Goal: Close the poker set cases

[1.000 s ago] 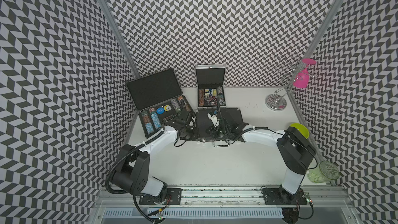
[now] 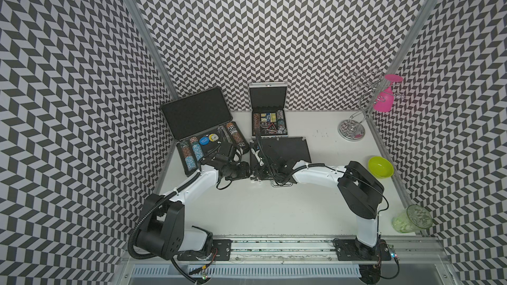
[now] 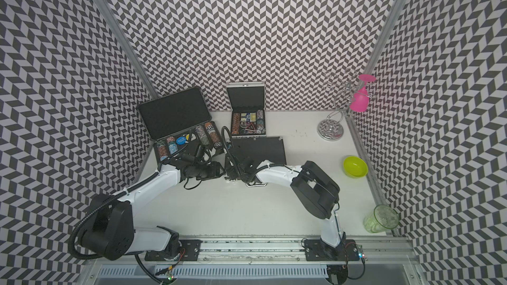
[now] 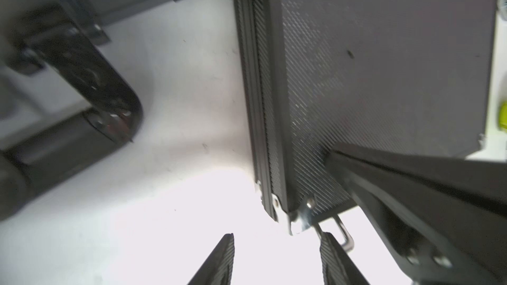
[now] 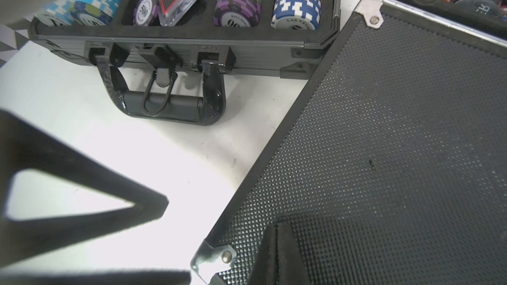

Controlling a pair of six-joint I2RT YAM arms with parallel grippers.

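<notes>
The large left case point(image 2: 195, 110) stands open with chip rows showing; the small rear case point(image 2: 268, 95) is also open. The middle case point(image 5: 401, 137) is lid-down, its textured top facing up. In the left wrist view, my left gripper is open beside that case's front-left corner, nothing between its fingers. In the right wrist view, my right gripper is shut on its own, fingertips on the middle case's top near the left corner.
A green bowl point(image 2: 380, 166) and a glass jar point(image 2: 412, 219) are on the right, a chrome stemware rack holding a pink goblet point(image 2: 351, 129) at the back right. The table's front middle point(image 2: 274, 211) is clear.
My right gripper has moved left across the middle case toward its left edge. The left arm has shifted slightly left and toward the front. The cases appear unmoved.
</notes>
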